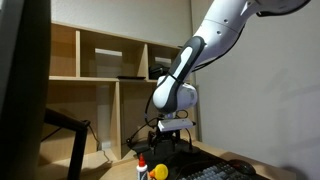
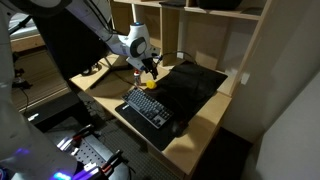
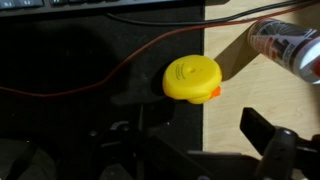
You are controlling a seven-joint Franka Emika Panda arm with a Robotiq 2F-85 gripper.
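Note:
A yellow rubber-duck-like toy (image 3: 192,77) with an orange tip lies at the edge of a black mat (image 3: 120,60), ahead of my gripper in the wrist view. The same yellow toy (image 1: 160,172) shows low in exterior view 1. Both fingers stand wide apart with nothing between them, so the gripper is open. In exterior view 1 my gripper (image 1: 173,138) points down above the desk, behind the toy. A small white bottle (image 3: 285,45) with a red end is at the right in the wrist view, close to the toy but apart from it.
A black keyboard (image 2: 146,104) sits on the mat, with a dark mouse (image 2: 179,128) to its right. Thin red and black cables cross the mat near the toy. Wooden shelves (image 1: 98,95) rise behind the desk. Bare wood lies around the bottle.

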